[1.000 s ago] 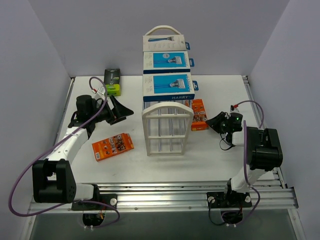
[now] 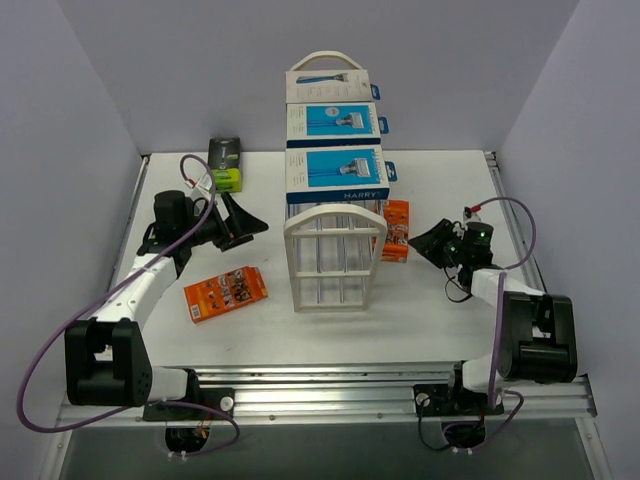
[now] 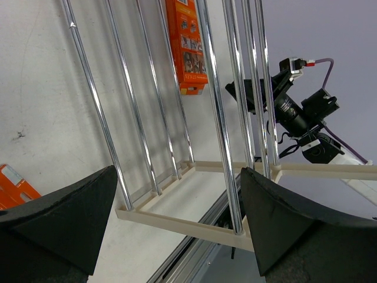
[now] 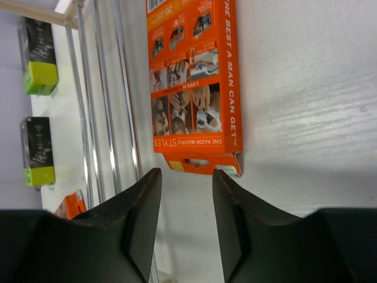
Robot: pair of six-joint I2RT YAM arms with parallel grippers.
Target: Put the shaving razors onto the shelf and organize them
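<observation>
The cream rack (image 2: 330, 270) with metal rods carries blue-and-white razor boxes (image 2: 336, 175) on top. An orange razor box (image 2: 396, 230) lies on the table at the rack's right side; in the right wrist view this orange box (image 4: 185, 106) is just beyond my right gripper, whose fingers stand apart with nothing between. Another orange box (image 2: 225, 293) lies at the front left. My left gripper (image 2: 245, 225) hangs open and empty left of the rack; in the left wrist view rack rods show beyond its fingers.
Dark-and-green boxes (image 2: 225, 165) lie at the back left. Table space is clear at the front and back right. Grey walls bound both sides.
The right arm has shifted slightly, its gripper rising a little in the top view. The orange box beside it moved slightly about a second ago. The left arm is unchanged.
</observation>
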